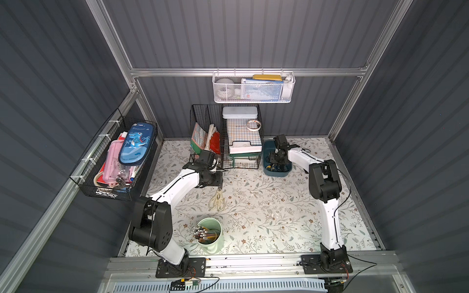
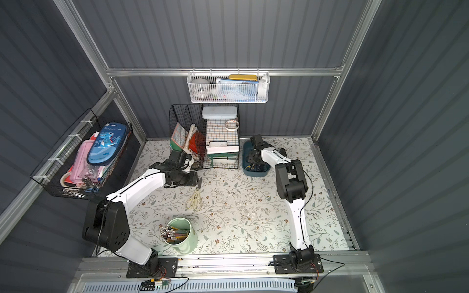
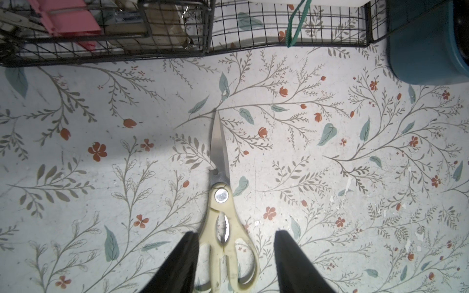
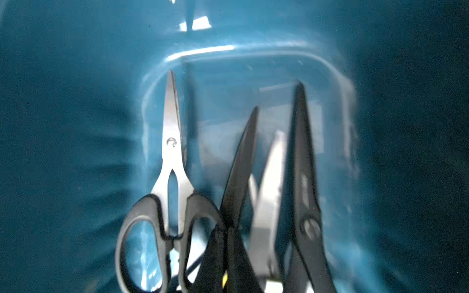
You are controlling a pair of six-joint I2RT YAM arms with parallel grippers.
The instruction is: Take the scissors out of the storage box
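Cream-handled scissors [image 3: 220, 195] lie flat on the patterned table, blades toward the wire rack. My left gripper hovers over their handles, its fingers apart on either side, nothing held. In the blue storage box [image 1: 278, 172] are grey-handled scissors [image 4: 171, 161] at the left, black-bladed scissors [image 4: 305, 210] at the right, and a dark blade [image 4: 242, 161] and a silver blade [image 4: 268, 205] between them. Inside the box my right gripper is shut, its tips at the dark blade's lower end. Whether anything thin is between them is hidden.
A black wire rack [image 1: 241, 167] with papers stands left of the box. A green pen cup [image 1: 218, 239] sits at the front left; a wire basket [image 1: 97, 190] hangs at the left wall. Table space right of the cream scissors is clear.
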